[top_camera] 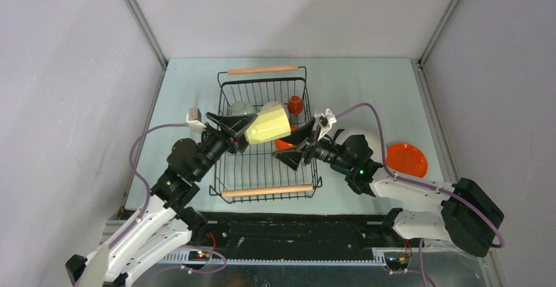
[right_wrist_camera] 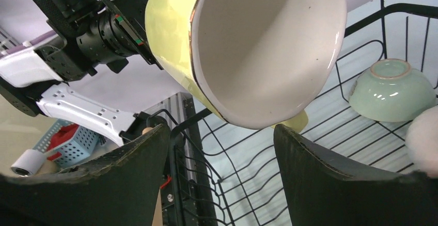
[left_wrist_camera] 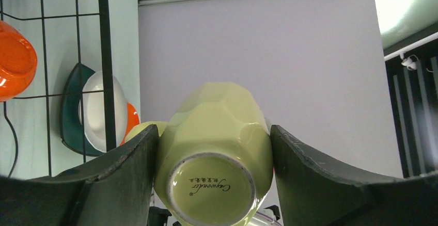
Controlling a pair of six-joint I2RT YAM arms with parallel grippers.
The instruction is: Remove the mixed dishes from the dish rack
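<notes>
A yellow cup (top_camera: 267, 126), white inside, is raised over the dish rack (top_camera: 265, 191), with my left gripper (top_camera: 251, 130) shut on its base end. In the left wrist view the cup's base (left_wrist_camera: 210, 190) faces the camera between both fingers. My right gripper (top_camera: 288, 147) stands open just right of the cup; in the right wrist view the cup's mouth (right_wrist_camera: 268, 45) looms ahead of its fingers, which hold nothing. Inside the rack are a pale green bowl (right_wrist_camera: 393, 91), a white-pink bowl (right_wrist_camera: 426, 141), a red cup (top_camera: 296, 105) and an orange bowl (top_camera: 283, 144), partly hidden in the top view.
On the table right of the rack lie an orange plate (top_camera: 406, 160) and, partly under my right arm, a white bowl (left_wrist_camera: 103, 110) over a dark green dish (left_wrist_camera: 71, 110). The rack's front half is empty. Table room is clear at the back right.
</notes>
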